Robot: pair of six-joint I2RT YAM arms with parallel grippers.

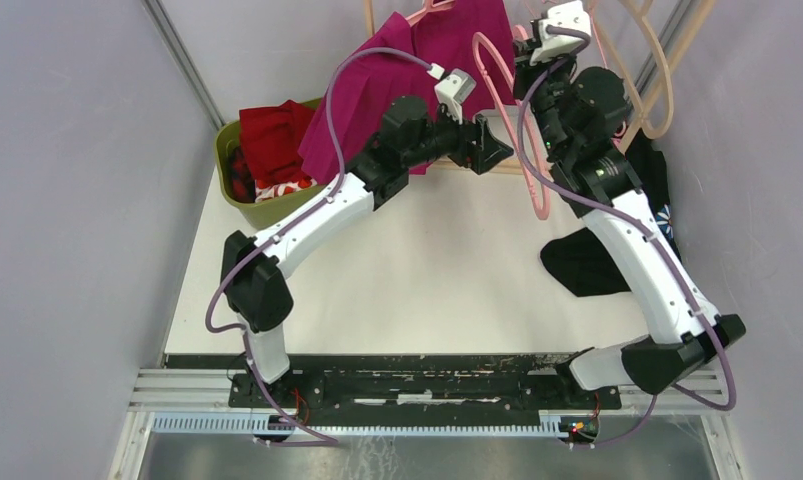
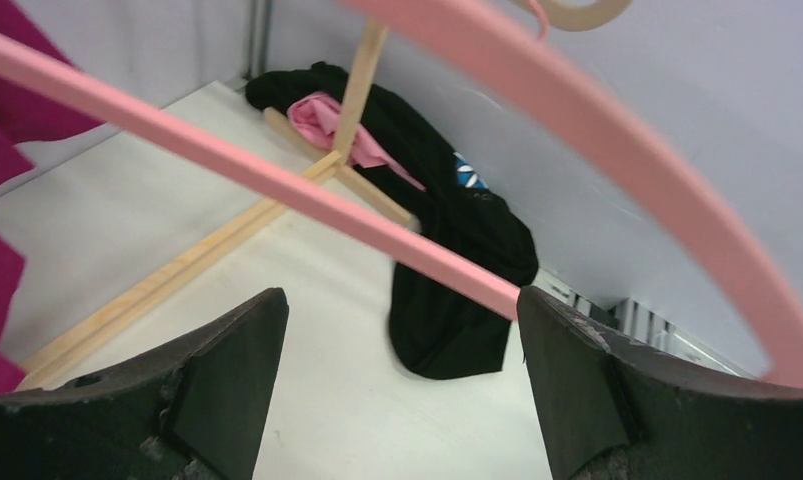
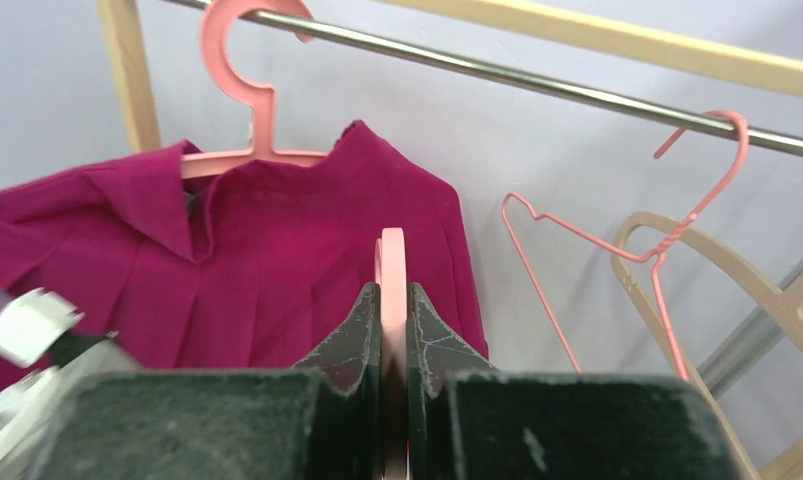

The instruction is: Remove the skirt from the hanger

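A magenta skirt (image 1: 358, 105) (image 3: 267, 260) hangs from a pink hanger (image 3: 262, 120) on the rail, at the back of the top view. My right gripper is shut on another pink hanger (image 3: 393, 260), which has no garment visible on it and hangs down in the top view (image 1: 537, 195). My left gripper is open just left of that hanger, with one of its pink bars crossing between and above the fingers, apparently not gripped.
A green bin (image 1: 224, 170) with red cloth stands at back left. Dark clothing (image 1: 587, 270) lies at right. Wire and beige hangers (image 3: 677, 240) hang from the steel rail (image 3: 607, 100). The front of the white table (image 1: 437, 290) is clear.
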